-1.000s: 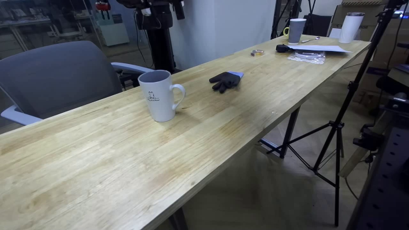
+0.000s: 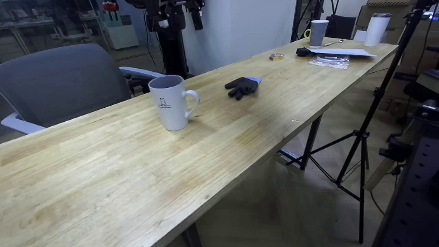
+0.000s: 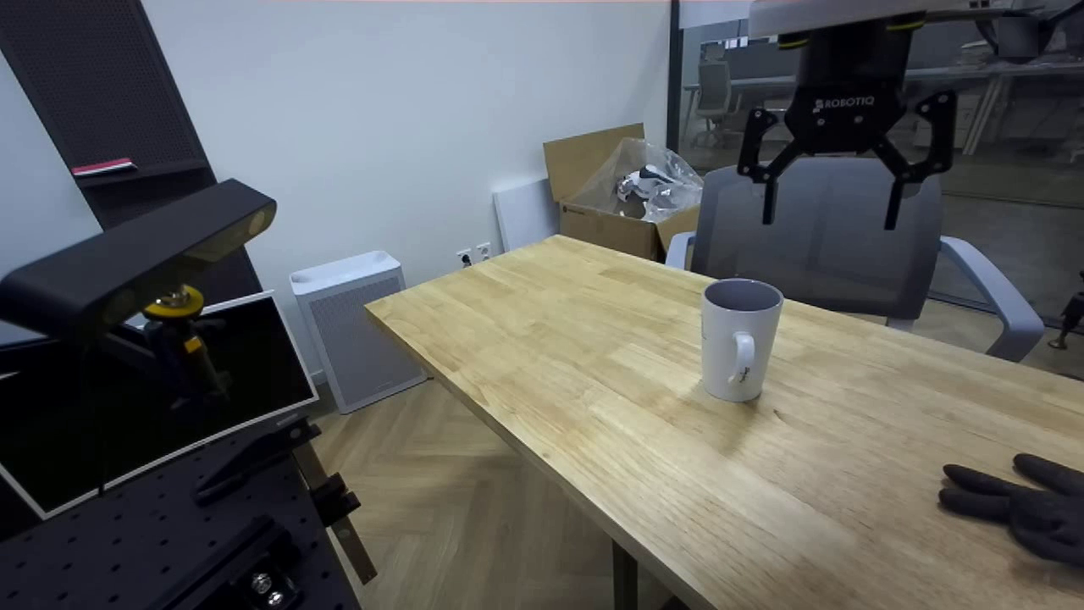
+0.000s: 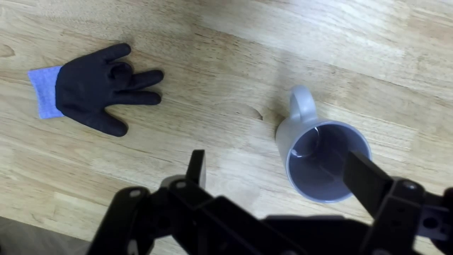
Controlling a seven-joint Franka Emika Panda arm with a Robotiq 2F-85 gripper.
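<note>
A tall white mug (image 2: 170,107) with a small printed drawing and a grey inside stands upright on the table; its handle points toward the top of the wrist view. My gripper (image 3: 828,213) hangs well above the tabletop, its fingers wide apart and nothing held between them. Seen from the wrist, the mug (image 4: 327,161) lies below the gripper, toward its right finger (image 4: 367,180), which overlaps part of the rim. The left finger (image 4: 196,168) has bare wood beneath it. Flat on the table at the upper left of that view is the glove (image 4: 87,91), with its blue cuff.
Toward the far end of the wooden table (image 2: 247,136) are a grey cup (image 2: 319,33), a white tumbler (image 2: 376,31), a paper sheet and a plastic bag (image 2: 330,61). A chair (image 3: 828,244) stands against one long side. Bare wood surrounds the mug.
In exterior view 1, the dark arm parts at the top have shifted slightly right and down. The mug and glove are where they were.
</note>
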